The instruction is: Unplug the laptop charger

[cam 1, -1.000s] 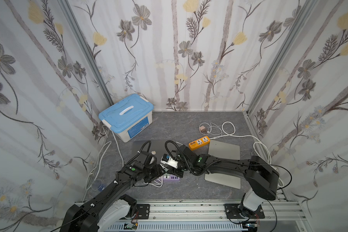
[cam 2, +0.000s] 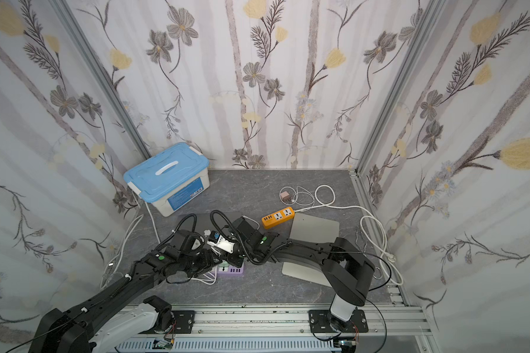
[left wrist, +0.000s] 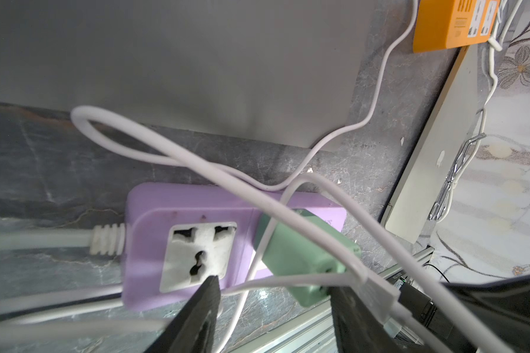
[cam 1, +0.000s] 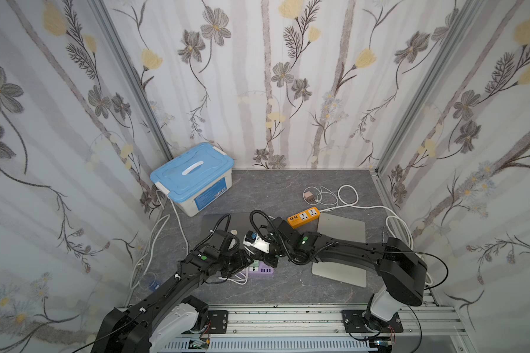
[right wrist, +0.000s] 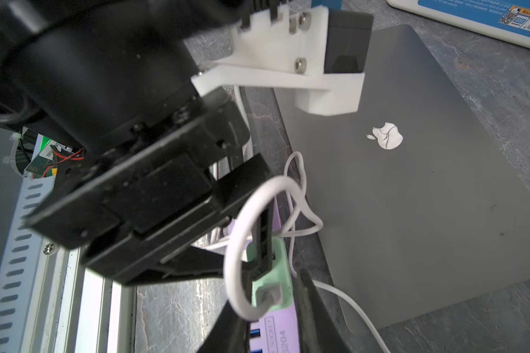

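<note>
A purple power strip (left wrist: 144, 247) lies on the floor beside a dark grey laptop (right wrist: 430, 206). In the left wrist view a pale green charger (left wrist: 297, 241) is over the strip's right part, with white cable (left wrist: 229, 179) looping across it. My left gripper hovers low at the strip, fingers apart, cable passing near them. My right gripper points at the charger and strip; its blurred fingers are partly hidden by a cable loop, so what is between them is unclear. The two grippers nearly touch.
An orange power strip (cam 1: 300, 218) lies behind the arms, near a silver laptop (cam 1: 341, 274) on the right. A blue-lidded box (cam 1: 188, 170) stands at the back left. The back middle floor is clear.
The right arm has shifted slightly up, back and left at the wrist in the top left view. More of the purple strip shows now. The left arm looks nearly unmoved.
</note>
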